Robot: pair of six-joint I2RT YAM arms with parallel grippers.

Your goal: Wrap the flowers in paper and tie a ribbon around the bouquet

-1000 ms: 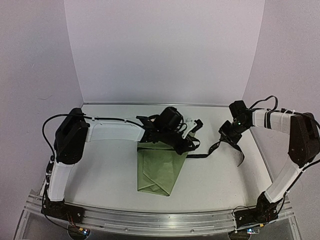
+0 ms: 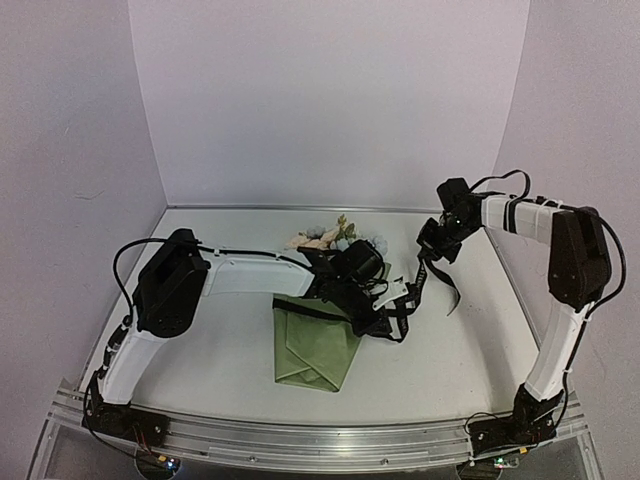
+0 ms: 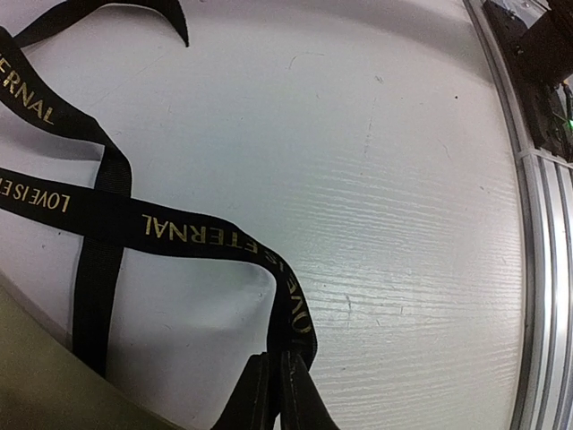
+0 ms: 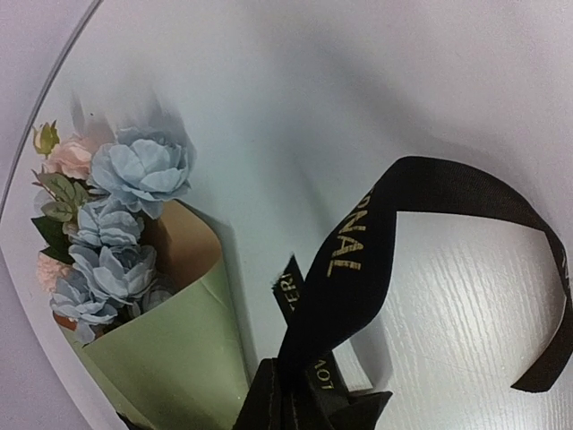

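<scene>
The bouquet lies on the table in green wrapping (image 2: 318, 350), its blue flowers (image 4: 141, 170) and pale pink flowers (image 4: 72, 157) toward the back. A black ribbon (image 2: 300, 307) with gold lettering crosses the wrapping. At the wrapping's right side my left gripper (image 2: 378, 328) is shut on the ribbon (image 3: 288, 313), which bends down into its fingertips. Farther back and right, my right gripper (image 2: 432, 256) is shut on another stretch of ribbon (image 4: 336, 269), whose loose end curls out to the right. My left arm hides the bouquet's middle in the top view.
Bare white table (image 2: 440, 370) spreads in front and to the right. A metal rail (image 2: 330, 437) runs along the front edge, and walls close off the back and sides.
My left gripper has moved right and toward the front. My right gripper has shifted left and back. The ribbon between them now hangs in folds.
</scene>
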